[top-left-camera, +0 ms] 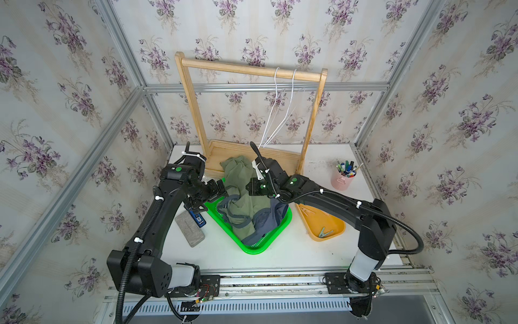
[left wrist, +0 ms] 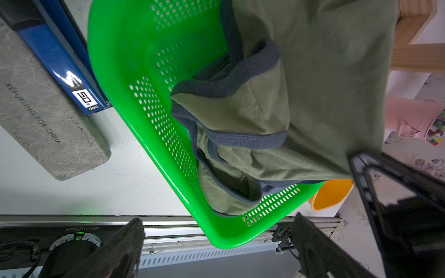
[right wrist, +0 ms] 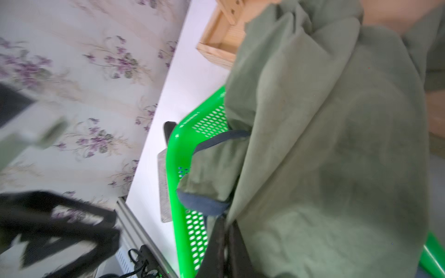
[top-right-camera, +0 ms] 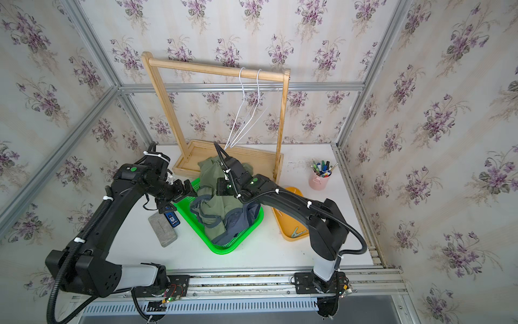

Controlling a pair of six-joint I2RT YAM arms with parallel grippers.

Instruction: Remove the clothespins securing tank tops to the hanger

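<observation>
White wire hangers (top-left-camera: 287, 110) hang from the wooden bar without clothing or visible clothespins. Green tank tops with blue-grey trim (top-left-camera: 238, 183) lie bunched in a green basket (top-left-camera: 229, 231). A pale blue clothespin (top-left-camera: 324, 232) sits in an orange tray (top-left-camera: 333, 216). Beside the basket's left rim my left gripper is open and empty. Over the cloth, my right gripper is shut; a fold of green fabric (right wrist: 296, 102) runs down to its fingertips. Whether they pinch that fold, I cannot tell. The right arm hides some cloth in both top views.
A wooden rack (top-left-camera: 191, 105) stands at the back. Left of the basket lie a grey block (top-left-camera: 188, 229) and a blue stapler (top-left-camera: 197, 217). At the right stands a pink pen cup (top-left-camera: 341, 179). Bare table lies between tray and cup.
</observation>
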